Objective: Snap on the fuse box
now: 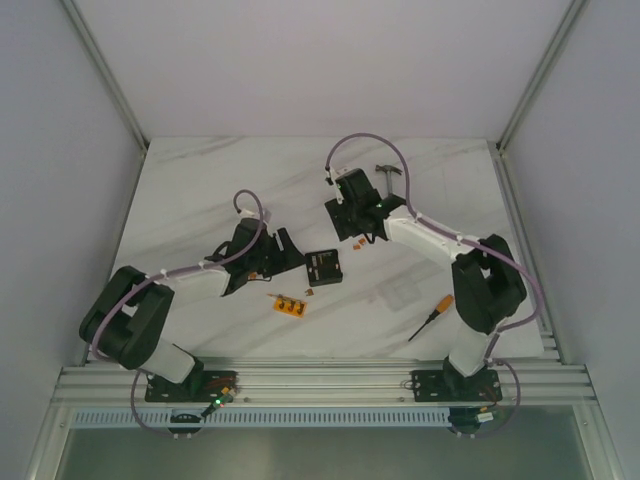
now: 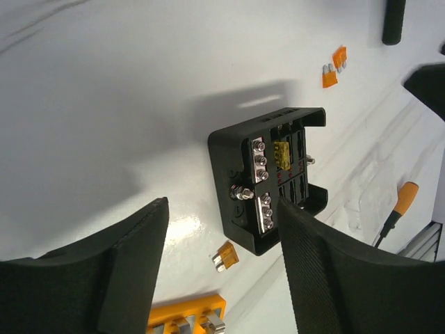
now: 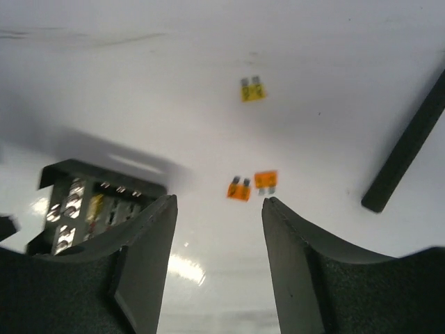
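Observation:
The black fuse box [image 1: 324,266] lies on the table between the arms; in the left wrist view it [image 2: 243,160] shows metal terminals and one yellow fuse [image 2: 281,155] seated in it. My left gripper has its fingers apart just left of the box, nothing between them. My right gripper is open, empty, to the upper right of the box, near two loose orange fuses [image 3: 238,191]; a yellow fuse [image 3: 252,90] lies farther off.
An orange fuse holder strip [image 1: 289,306] and a loose fuse lie below the box. A hammer [image 1: 389,180] is at the back right, a screwdriver [image 1: 432,316] at the front right, a clear lid [image 1: 400,294] nearby. The back left is clear.

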